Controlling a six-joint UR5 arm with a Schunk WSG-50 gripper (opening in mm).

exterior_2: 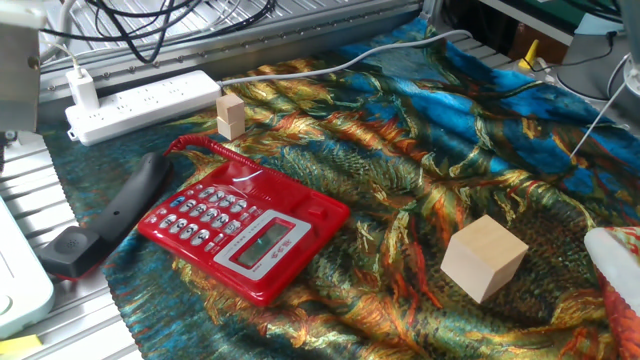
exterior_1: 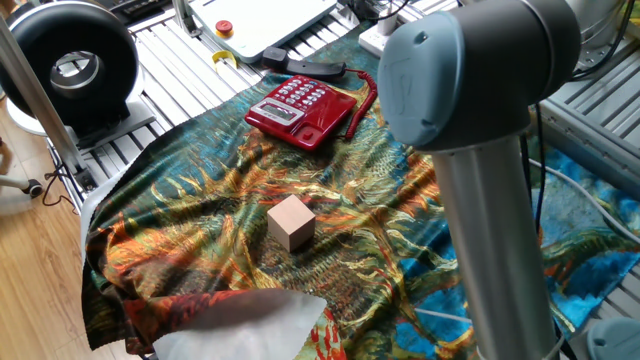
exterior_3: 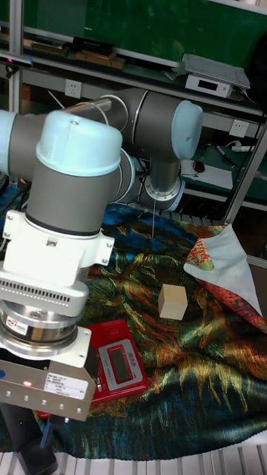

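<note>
A red desk telephone [exterior_2: 245,225] lies on the patterned cloth, keypad up. Its black handset [exterior_2: 115,215] is off the cradle, lying beside it with the red coiled cord [exterior_2: 215,147] still attached. Apart from the phone, a wooden cube [exterior_2: 484,258] rests on the cloth. Two small wooden blocks [exterior_2: 231,117], one on the other, stand near the power strip. My gripper [exterior_3: 47,392] hangs at the lower left in exterior view 3, covering part of the phone from that camera. Its fingertips do not show clearly, nor whether anything is between them.
A white power strip [exterior_2: 145,108] with a grey cable lies behind the phone. The cloth [exterior_1: 190,215] is wrinkled, and one corner [exterior_1: 245,330] is folded over, pale side up. A white panel with a red button [exterior_1: 224,28] stands beyond the handset. Open cloth surrounds the cube.
</note>
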